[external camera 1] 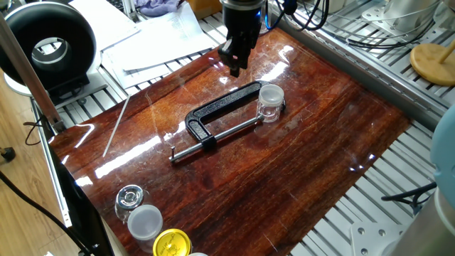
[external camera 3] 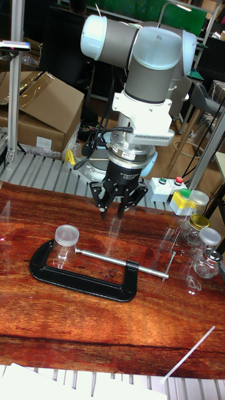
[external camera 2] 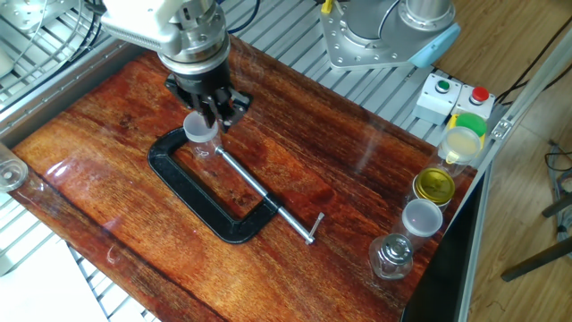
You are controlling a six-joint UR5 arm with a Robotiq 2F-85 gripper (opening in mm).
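Note:
A black C-clamp (external camera 1: 224,105) with a silver screw (external camera 2: 246,174) lies flat on the glossy reddish-brown board. At one end of the clamp, beside the screw's tip, stands a clear jar with a frosted lid (external camera 1: 271,95), upright; whether it is pinched there I cannot tell. My gripper (external camera 3: 112,214) hangs above the board, fingers downward and apart, with nothing visible between them. In exterior view 2 the gripper (external camera 2: 217,125) overlaps the jar's lid (external camera 2: 200,127), but exterior view 1 shows it apart from the jar, above the board's far side.
Several jars line one board edge, among them a gold-lidded jar (external camera 2: 435,186), a frosted-lidded jar (external camera 2: 422,217) and a silver-topped jar (external camera 2: 391,257). A thin white stick (external camera 3: 188,353) lies near another edge. Much of the board (external camera 1: 320,156) is bare.

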